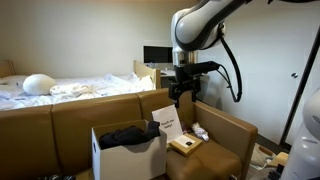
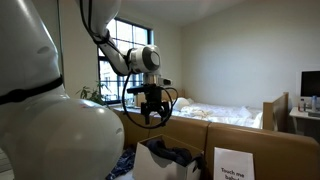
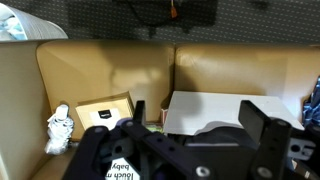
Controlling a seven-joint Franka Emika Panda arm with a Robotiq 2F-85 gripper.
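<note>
My gripper (image 1: 185,98) hangs above the brown sofa (image 1: 85,122), its fingers pointing down and spread apart. In the wrist view the gripper is open, and nothing shows held between its fingers. Under it stands a white box (image 1: 130,160) with dark cloth (image 1: 128,135) inside; the gripper's body hides part of this box in the wrist view. A white printed sign (image 1: 167,122) leans at the sofa's back. Beside it lies a small tan box (image 1: 186,145) with a pale top. Crumpled white material (image 3: 60,128) rests near the sofa's right arm.
The sofa's right armrest (image 1: 225,130) and backrest bound the seat. Behind the sofa is a bed with white bedding (image 1: 75,90). Blue checked cloth (image 3: 312,105) shows at the wrist view's right edge. Some seat remains bare in front of the tan box.
</note>
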